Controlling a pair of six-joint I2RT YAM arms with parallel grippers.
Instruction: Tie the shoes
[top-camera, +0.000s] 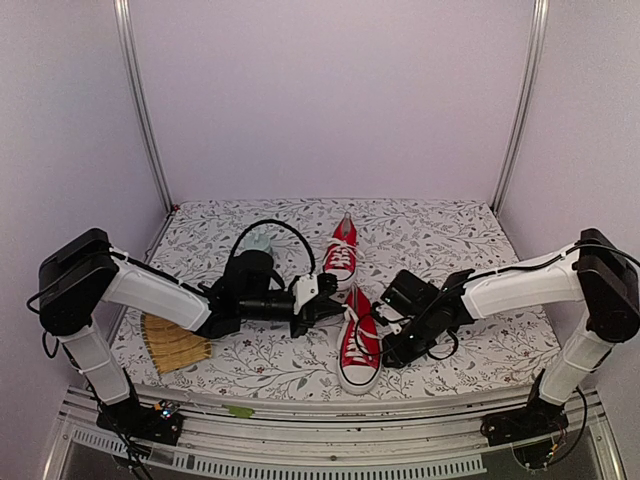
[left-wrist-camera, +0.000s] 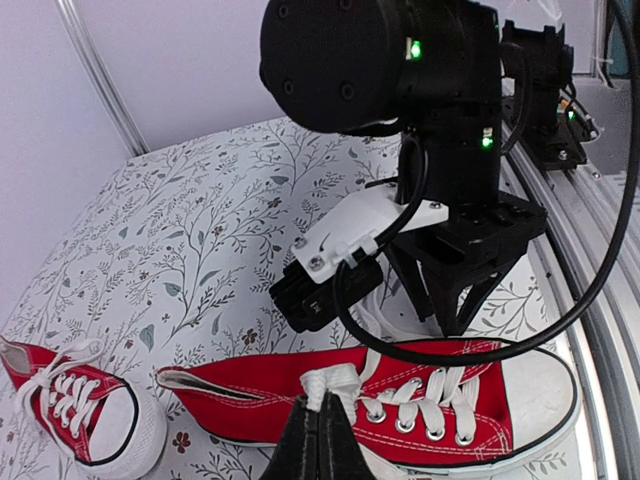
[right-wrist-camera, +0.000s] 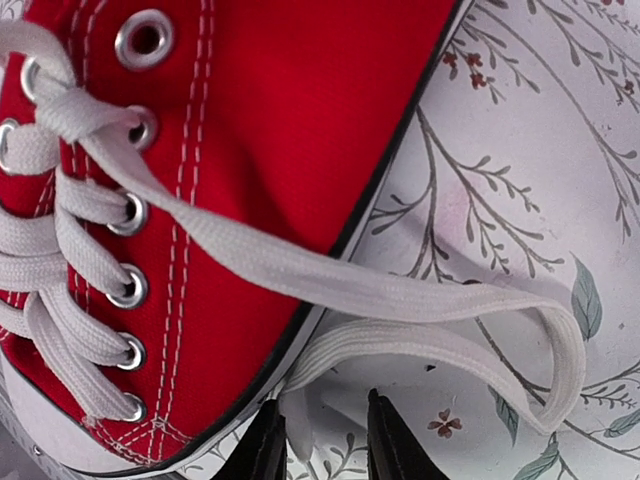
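Observation:
The near red shoe (top-camera: 360, 345) lies toe forward on the patterned table, its white laces (left-wrist-camera: 440, 400) running through the eyelets. My left gripper is shut above the shoe's tongue, a bunched piece of white lace (left-wrist-camera: 330, 382) pinched at its tips. Beside the shoe's right edge, my right gripper is low over the table with its fingers (right-wrist-camera: 258, 445) apart. A loose lace (right-wrist-camera: 400, 300) crosses the shoe's side, bends back on the table, and its end (right-wrist-camera: 296, 425) hangs down close to the left finger, between the two.
A second red shoe (top-camera: 341, 250) stands farther back, its laces (left-wrist-camera: 68, 395) tied in a bow or knot, hard to tell which. A woven fan-shaped mat (top-camera: 175, 343) lies at the left. Clear table (top-camera: 440, 225) shows at the back right.

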